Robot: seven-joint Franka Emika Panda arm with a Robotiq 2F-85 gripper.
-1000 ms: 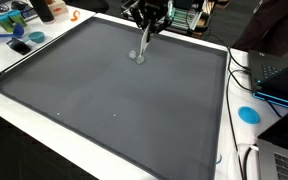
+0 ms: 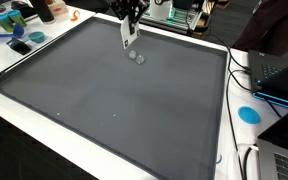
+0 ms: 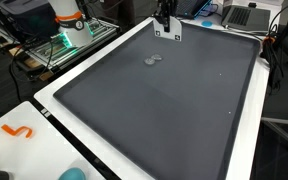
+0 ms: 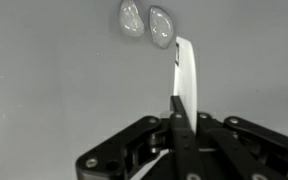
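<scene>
A flat white card (image 4: 186, 70) is pinched in my gripper, which is shut on its thin edge; in the wrist view it juts out past the fingertips. From outside, the card (image 2: 130, 30) hangs down over the far part of the grey tray (image 2: 114, 95), below the gripper (image 2: 130, 12). Two small clear pieces lie on the tray near it: one clear piece (image 4: 131, 17) and, beside it, another clear piece (image 4: 161, 27). The card's lower end is close to them in view, but whether it touches the tray I cannot tell.
Most of the grey tray (image 3: 144, 110) is bare. Laptops (image 2: 279, 160) and a blue disc (image 2: 249, 115) are along the right side. Bowls and small items, including a teal bowl (image 2: 36, 37), sit at the left. An orange piece (image 3: 17, 131) lies outside the tray.
In exterior view 1 the gripper and card have shifted left, and the card has turned from narrow edge to broad face. Both clear pieces look unmoved.
</scene>
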